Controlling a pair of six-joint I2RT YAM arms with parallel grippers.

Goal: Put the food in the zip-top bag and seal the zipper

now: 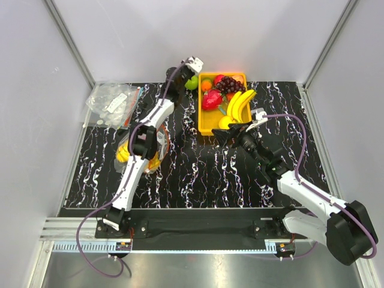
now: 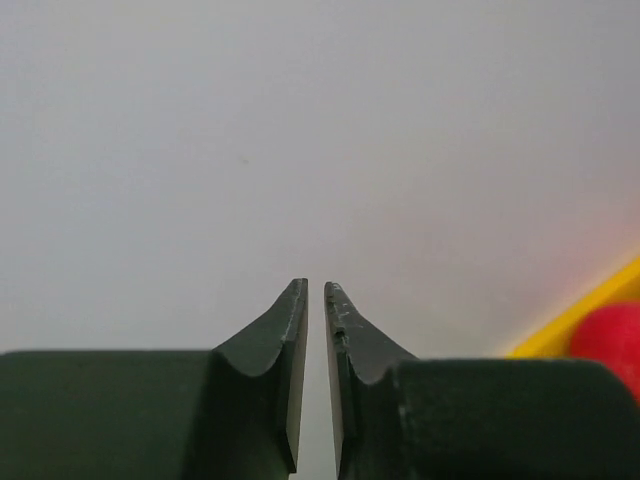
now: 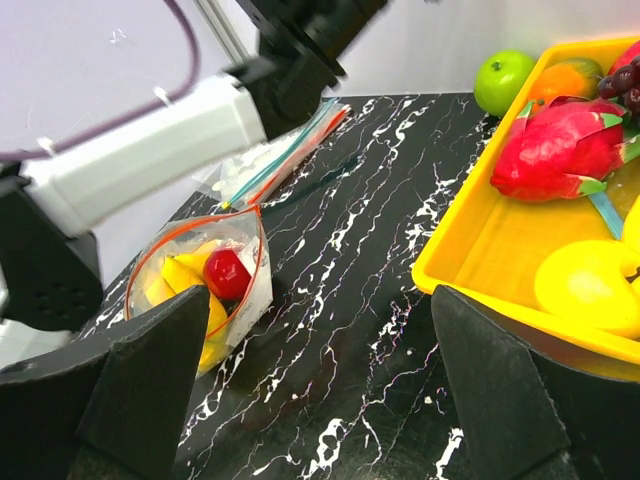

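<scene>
An open zip bag [image 3: 253,288] on the left of the table holds yellow fruit and a red apple [image 3: 225,275]. My left gripper [image 1: 191,71] is raised at the back, left of the yellow tray [image 1: 205,123], near a green apple; in the left wrist view its fingers [image 2: 365,350] are slightly apart with nothing seen between them. My right gripper [image 1: 225,133] stands open at the tray's front, empty. The tray holds a dragon fruit [image 1: 211,99], grapes [image 1: 230,85], bananas [image 1: 243,105] and other fruit.
Flat empty bags [image 1: 108,105] lie at the back left. The middle and front of the marble table are clear. A wall stands behind the table.
</scene>
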